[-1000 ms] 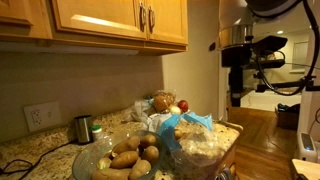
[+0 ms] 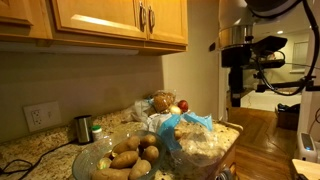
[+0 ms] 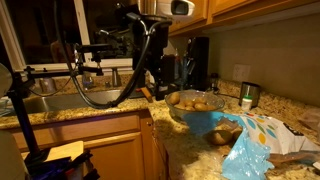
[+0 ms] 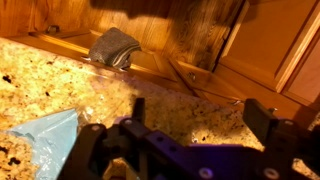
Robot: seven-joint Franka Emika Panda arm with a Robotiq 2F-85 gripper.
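Observation:
My gripper is open in the wrist view, its fingers wide apart, with no object visible between them. Below it lies the speckled counter's edge. In the first exterior view the arm's dark end (image 2: 236,80) hangs above and to the right of the counter items. A glass bowl (image 3: 188,117) holds several brown potatoes (image 3: 194,101). Beside it, a blue and clear plastic bag (image 2: 195,140) lies crumpled on the counter; potatoes (image 3: 225,131) show at its opening in the second exterior view.
A grey cloth (image 4: 114,47) rests by the cabinet fronts beyond the counter edge. A metal canister (image 2: 83,130) and a small green-lidded jar (image 2: 97,131) stand near the wall. Wooden cabinets (image 2: 120,18) overhang the counter. The sink (image 3: 65,102) is across the corner.

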